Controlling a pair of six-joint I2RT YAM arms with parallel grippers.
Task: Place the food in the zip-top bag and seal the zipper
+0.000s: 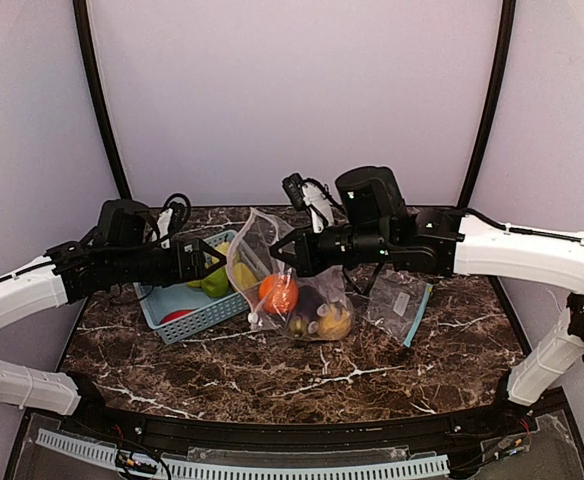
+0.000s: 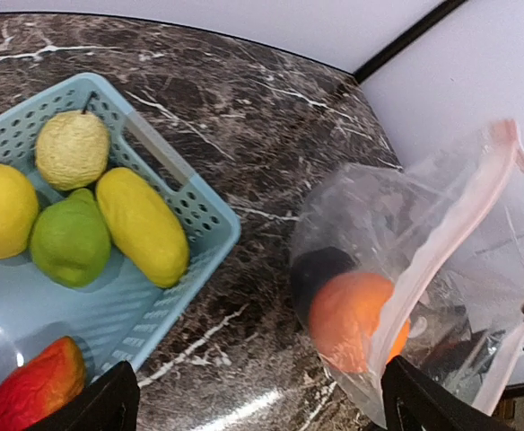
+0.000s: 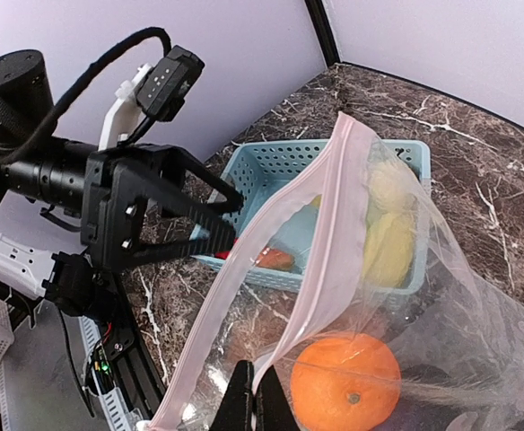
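Note:
The clear zip bag stands with its mouth spread toward the left. My right gripper is shut on the pinkish zipper rim of the bag. Inside lie an orange round fruit, a dark eggplant and a yellowish item deeper in. My left gripper hovers above the basket, just left of the bag mouth. Its fingers are wide apart with nothing between them; in the left wrist view the bag rim passes near the right finger.
The blue basket holds a green pear-shaped fruit, a long yellow item, other yellow pieces and a red one. Another flat bag with a blue zipper lies to the right. The front of the table is clear.

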